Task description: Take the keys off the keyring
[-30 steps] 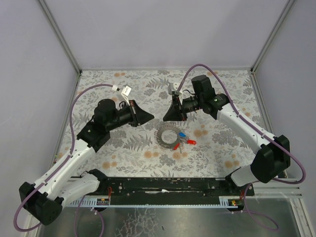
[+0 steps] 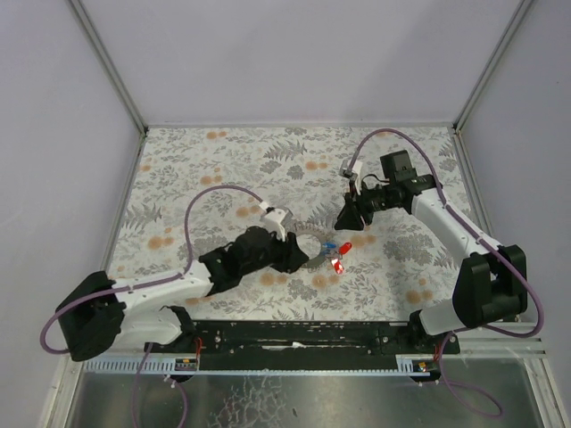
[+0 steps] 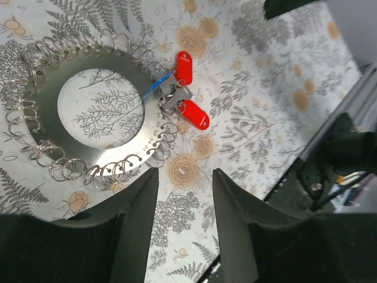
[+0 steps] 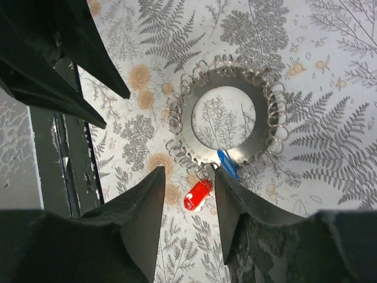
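The keyring (image 3: pixel 49 109) is a flat grey ring edged with several wire loops, lying on the patterned cloth. Two red-headed keys, one upper (image 3: pixel 184 68) and one lower (image 3: pixel 195 115), and a blue piece (image 3: pixel 156 84) sit at its right edge in the left wrist view. My left gripper (image 2: pixel 302 260) is low at the ring's front side, its fingers apart and empty; it hides part of the ring from above. Over the cloth right of the ring stands my right gripper, open. A red key head (image 4: pixel 197 194) shows below and between its fingers, apparently not gripped.
Bare patterned cloth (image 2: pixel 187 160) stretches around the ring. A dark strip (image 2: pixel 303 332) runs along the front edge. In the right wrist view, the left gripper's fingers (image 4: pixel 112 71) reach in from the upper left, near the ring.
My left gripper has come forward and right, down to the ring. My right gripper has shifted right and slightly forward. The red keys have changed position since about a second ago.
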